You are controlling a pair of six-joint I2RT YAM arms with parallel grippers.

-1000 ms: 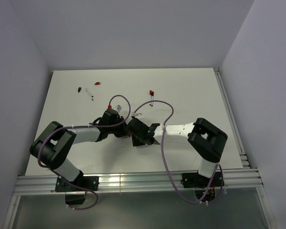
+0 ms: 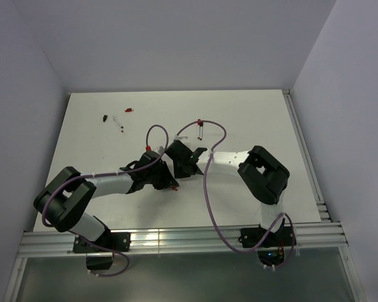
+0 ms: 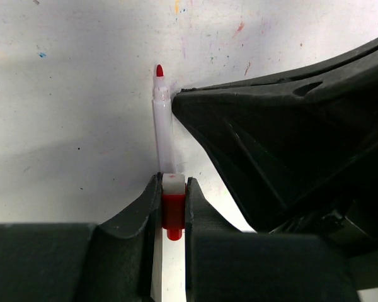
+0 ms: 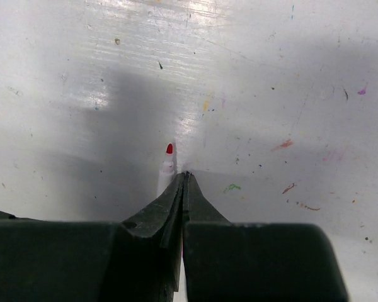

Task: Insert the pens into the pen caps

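Observation:
My left gripper is shut on a red pen cap (image 3: pixel 174 214) whose whitish end faces forward. Straight ahead of that cap, in the left wrist view, lies the clear-bodied red marker pen (image 3: pixel 164 135), its red tip pointing away; its near end is hidden by the cap and fingers. My right gripper is shut with nothing between its fingers. The pen (image 4: pixel 167 171) runs along the outside, on their left in the right wrist view. From above, both grippers meet at mid-table and mostly cover the pen.
Two capped-looking markers (image 2: pixel 200 129) lie behind the right arm. Farther left are another clear pen (image 2: pixel 118 124), a black cap (image 2: pixel 105 117) and a red cap (image 2: pixel 129 110). The table's right side (image 2: pixel 264 126) is clear. Both arms are close together.
The right gripper stayed shut and shifted toward the back.

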